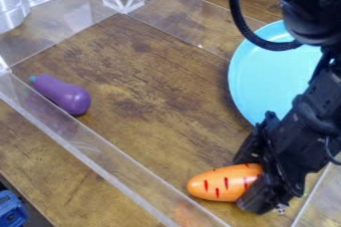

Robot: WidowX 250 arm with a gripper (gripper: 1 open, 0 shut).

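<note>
An orange toy carrot (218, 184) with red marks lies on the wooden floor of the clear-walled enclosure at the bottom right. The black gripper (266, 171) is low over its right end, which it hides. I cannot tell whether the fingers are shut on the carrot or only around it.
A light blue plate (252, 78) lies behind the gripper at the right. A purple toy eggplant (62, 95) lies at the left. Clear plastic walls (108, 161) bound the area. A blue object (8, 210) is at the lower left edge. The middle floor is clear.
</note>
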